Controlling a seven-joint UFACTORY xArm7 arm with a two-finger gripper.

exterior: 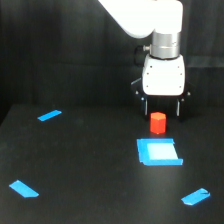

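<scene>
A small red-orange six-sided block [158, 123] stands on the black table behind a blue-bordered square with a white middle [162, 152]. My gripper [162, 107] hangs pointing down from the white arm, just above and behind the block in this view. Its dark fingers [180, 108] are spread wide, and nothing shows held between them. Whether their tips reach down to the block's height is hard to tell.
Blue tape strips lie at the back left [50, 115], the front left [24, 189] and the front right [196, 197]. Between them the dark table is bare, and a black curtain hangs behind.
</scene>
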